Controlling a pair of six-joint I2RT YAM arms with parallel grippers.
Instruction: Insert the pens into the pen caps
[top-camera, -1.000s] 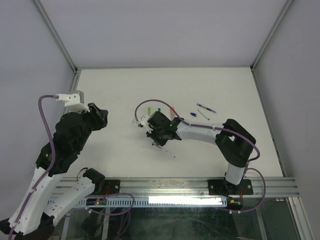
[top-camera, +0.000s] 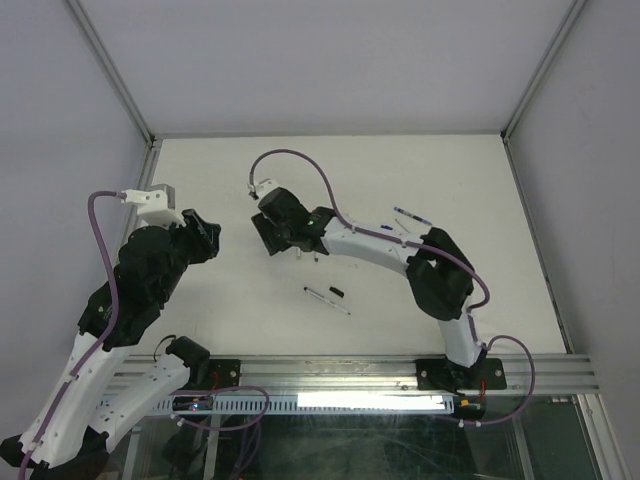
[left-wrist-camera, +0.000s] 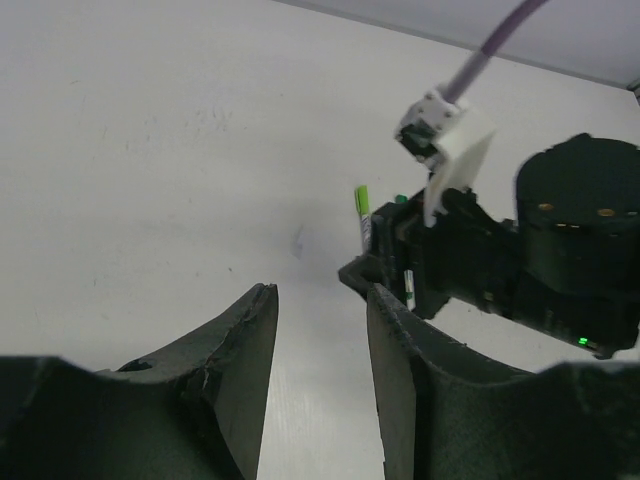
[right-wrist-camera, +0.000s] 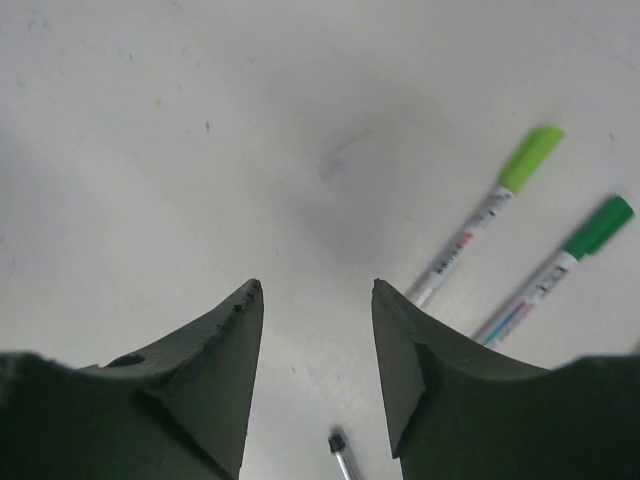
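My right gripper (top-camera: 265, 232) hangs over the middle-back of the white table, open. In the right wrist view a light-green-capped pen (right-wrist-camera: 470, 225) and a dark-green-capped pen (right-wrist-camera: 545, 278) lie below it to the right, and a thin pen (right-wrist-camera: 342, 455) lies at the bottom edge. My left gripper is raised at the left, open with nothing between its fingers. A white pen (top-camera: 326, 300) and a small black cap (top-camera: 336, 292) lie near the front. A blue pen (top-camera: 412, 216) lies at the right.
The table (top-camera: 480, 200) has free room at left and back, bounded by walls and aluminium rails. The right arm spans the middle and hides part of the pens there.
My right gripper has moved from the front middle toward the back left. The left arm has shifted slightly right since a second ago.
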